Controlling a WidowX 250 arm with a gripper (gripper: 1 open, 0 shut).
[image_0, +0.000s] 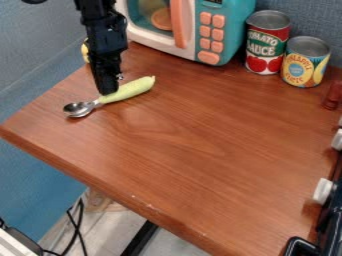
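A spoon with a pale green handle (126, 90) lies on the wooden table (187, 160) at the upper left, its metal bowl (78, 108) toward the left edge. My black gripper (107, 82) is just above and behind the handle, near its left part. Whether the fingers are open or shut is hard to tell.
A toy microwave (194, 28) stands at the back, with a tomato sauce can (266, 45) and a yellow-labelled can (305, 62) to its right. A black appliance (315, 235) is at the right edge. The table's middle is clear.
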